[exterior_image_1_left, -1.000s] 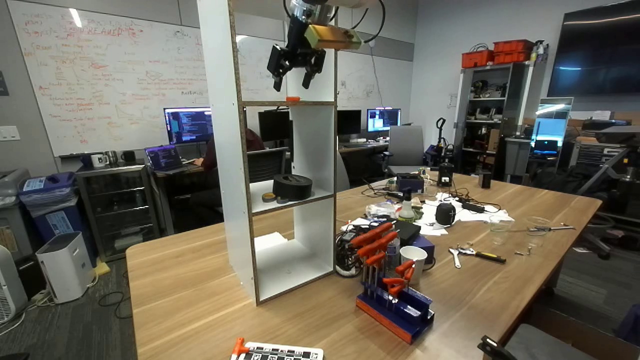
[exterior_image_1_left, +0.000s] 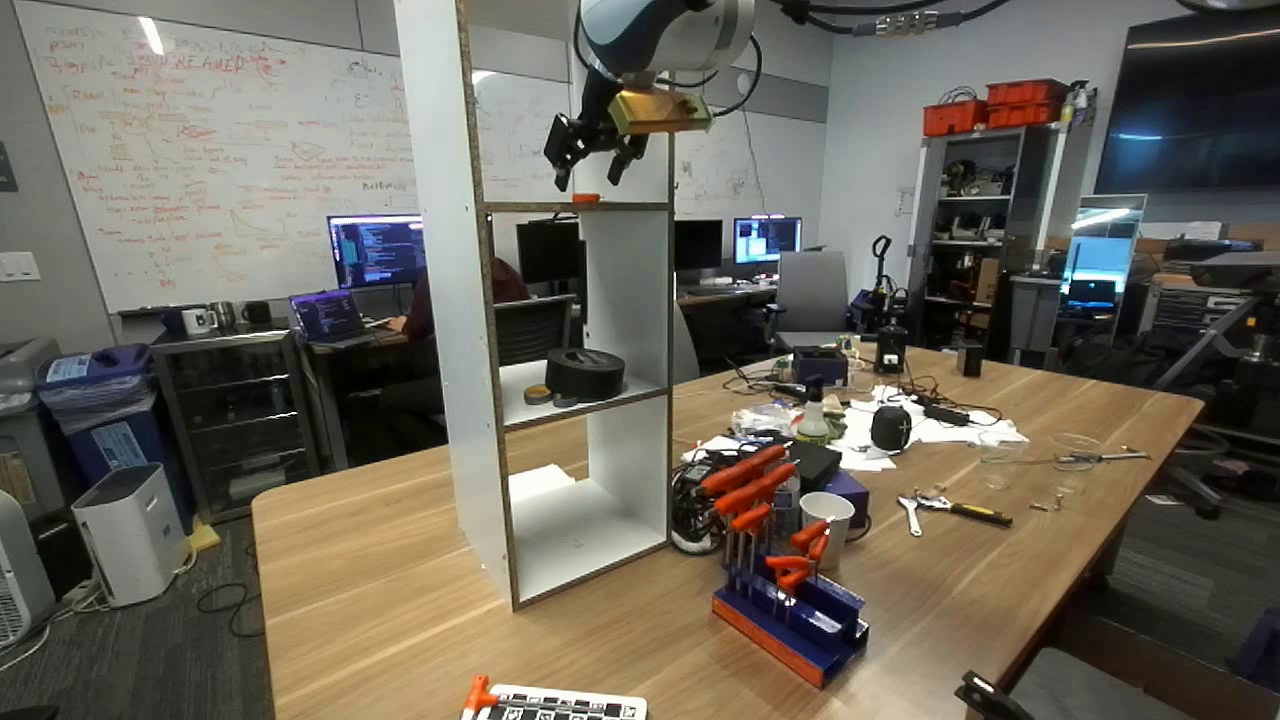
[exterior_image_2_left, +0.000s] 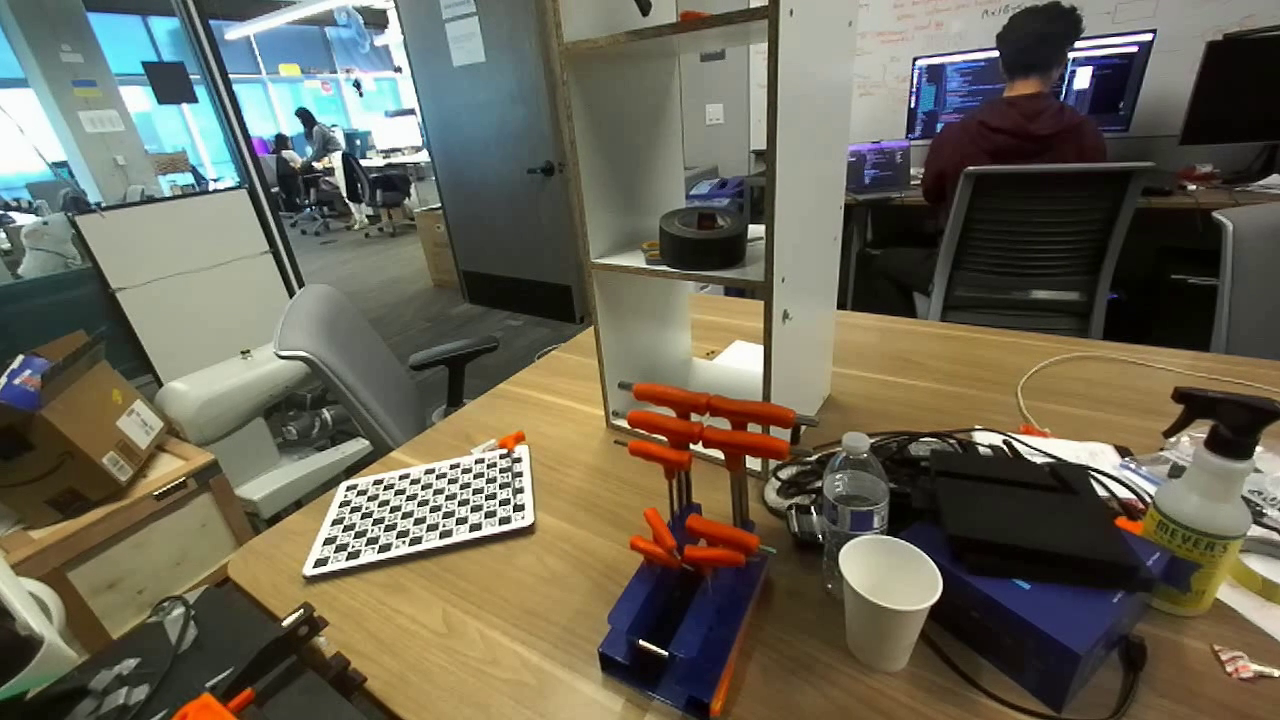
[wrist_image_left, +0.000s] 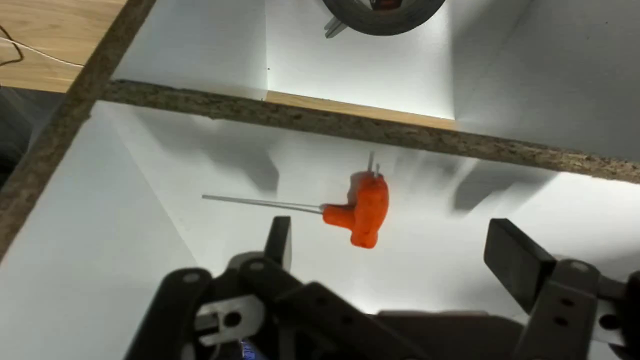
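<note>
An orange T-handled hex key (wrist_image_left: 369, 210) lies on a white shelf board in the wrist view, its thin metal shaft pointing left. Its orange handle (exterior_image_1_left: 585, 198) shows in exterior view 1 at the front edge of the upper shelf (exterior_image_1_left: 624, 208). My gripper (exterior_image_1_left: 590, 180) hangs just above that handle, fingers downward and wide apart. In the wrist view the left fingertip (wrist_image_left: 279, 243) and right fingertip (wrist_image_left: 516, 258) stand well apart with nothing held; the hex key lies beyond them, toward the left finger. Only a dark tip of the gripper shows in exterior view 2.
Tall white side panels (exterior_image_1_left: 438, 300) close in both sides of the shelf. On the level below sits a roll of black tape (exterior_image_1_left: 585, 374). A blue rack (exterior_image_1_left: 792, 612) with several orange T-handles stands on the table, beside a white cup (exterior_image_2_left: 888, 600) and a checkered board (exterior_image_2_left: 426, 510).
The arm has changed its tilt, and my gripper sits slightly lower and to the right, closer to the shelf. The orange handle on the shelf has not moved.
</note>
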